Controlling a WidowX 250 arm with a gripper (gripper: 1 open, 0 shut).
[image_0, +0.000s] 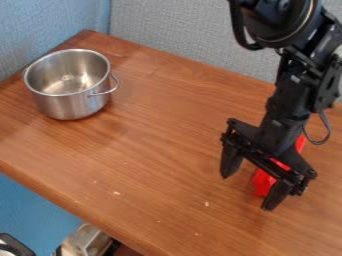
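My black gripper (251, 180) is on the right of the camera view, low over the table, its fingers spread open. Directly under and behind it is a red object (263, 183), mostly hidden by the gripper, so its shape and whether the fingers touch it cannot be told. A steel pot (64, 88) with side handles stands at the back left of the wooden table (147, 170).
The middle of the table is clear apart from small pale specks. Its left edge drops to a blue surface (27, 205), with metal fittings at the lower left. Padded grey and blue walls stand behind.
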